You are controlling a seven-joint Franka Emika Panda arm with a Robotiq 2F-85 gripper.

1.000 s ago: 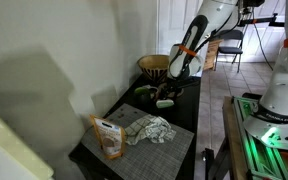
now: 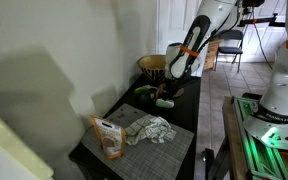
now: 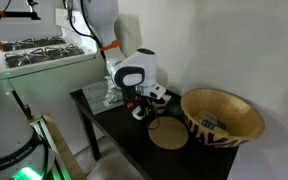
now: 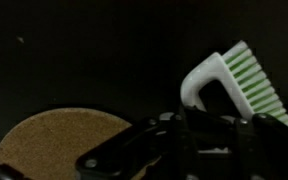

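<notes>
A white brush (image 4: 220, 76) with green and white bristles lies on the dark tabletop in the wrist view, its curved handle running beneath my gripper. The black fingers are shut, and nothing can be made out between them. In exterior view 1 the brush (image 2: 164, 102) appears as a small pale shape close below the gripper (image 2: 172, 90). From the other side, my gripper (image 3: 152, 108) is low over the table beside the brush (image 3: 140, 113). Whether the fingers touch the handle is hard to tell.
A round cork mat (image 3: 168, 136) lies close by, with a large woven basket (image 3: 222, 117) standing beyond it. Along the table are a crumpled cloth (image 2: 150, 130) and an orange-and-white bag (image 2: 109, 138). Bare dark tabletop (image 3: 190, 166) stretches in front of the basket.
The wrist of my arm has shifted and turned in exterior view 1. Brush, cloth, bag and basket look unmoved.
</notes>
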